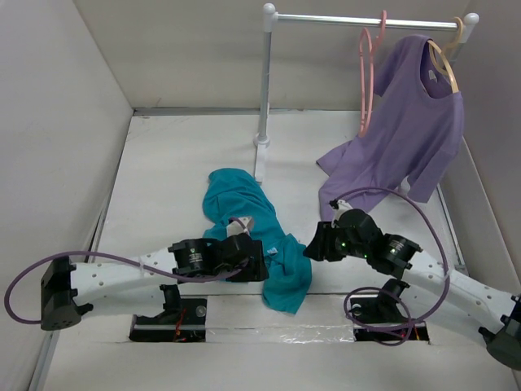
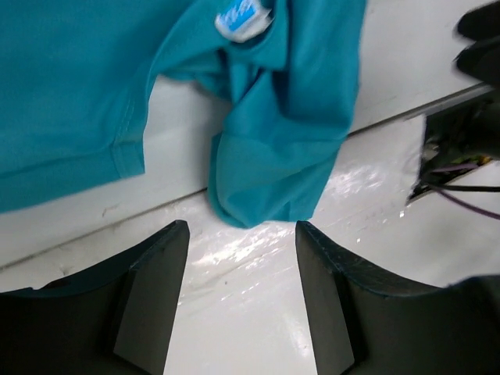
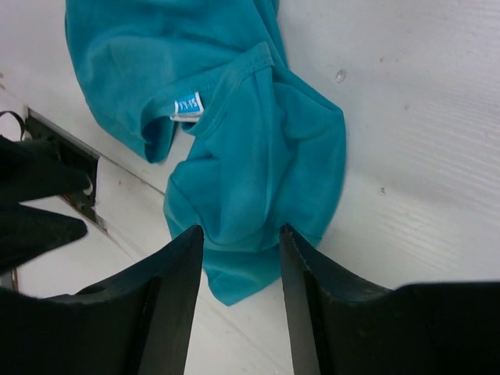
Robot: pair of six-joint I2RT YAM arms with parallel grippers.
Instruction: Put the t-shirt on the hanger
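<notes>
A teal T-shirt lies crumpled on the white table, its label showing in both wrist views. My left gripper hangs over its lower middle, fingers apart and empty in the left wrist view. My right gripper is just right of the shirt; in the right wrist view its fingers are apart above the teal cloth, with nothing visibly held.
A rail at the back carries one pink hanger and a purple shirt on a wooden hanger, draping onto the table's right side. Side walls enclose the table; its left part is clear.
</notes>
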